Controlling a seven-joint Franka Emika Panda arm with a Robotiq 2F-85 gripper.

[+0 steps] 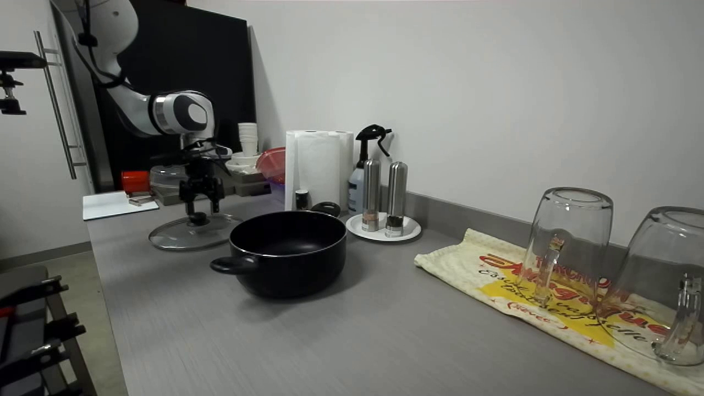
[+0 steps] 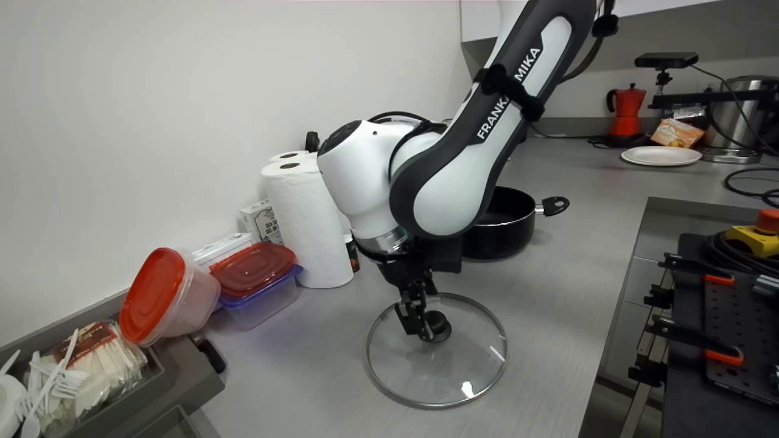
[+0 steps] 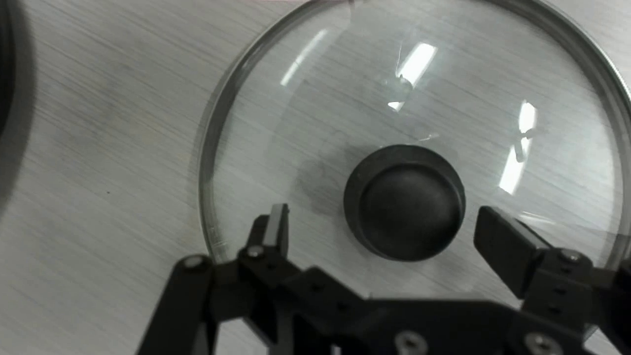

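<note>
A glass lid (image 2: 467,365) with a metal rim lies flat on the counter. Its round black knob (image 3: 408,204) sticks up from the middle. My gripper is open, one finger on either side of the knob with a visible gap to each in the wrist view. In exterior view 1 the gripper (image 1: 201,205) points down over the knob at about its height. Beside the lid stands a black two-handled pot (image 1: 290,264), open at the top and seemingly empty, though its bottom is only partly seen.
Behind the pot are paper towel rolls (image 1: 318,168), a spray bottle (image 1: 356,187) and a white plate (image 1: 412,227) with two mills. Upside-down glass mugs (image 1: 571,231) rest on a yellow towel (image 1: 455,260). Plastic containers (image 2: 259,299) sit near the wall. The counter's front is clear.
</note>
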